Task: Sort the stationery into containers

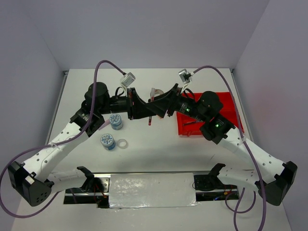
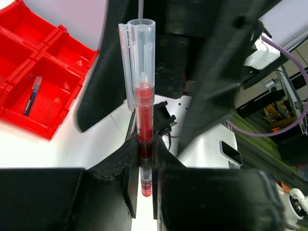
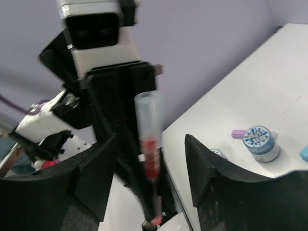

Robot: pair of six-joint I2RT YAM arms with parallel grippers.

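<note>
The red pen [image 2: 145, 118], with its clear cap [image 2: 143, 55] on the upper end, stands upright in the left wrist view. My left gripper is shut on its lower part, and the red tip pokes out below the fingers. In the right wrist view my right gripper is spread open. Its fingers [image 3: 98, 168] stand on either side of the pen, with visible gaps and no grip on it. From above, the two grippers meet mid-table and hide most of the pen.
A red compartment box [image 1: 192, 135] stands at the right, with a dark pen [image 2: 32, 98] in one compartment. Two blue-lidded jars [image 1: 116, 121] and a pale ring [image 1: 122, 144] lie at the left. A purple stick [image 3: 239, 134] sits by one jar. The front table centre is clear.
</note>
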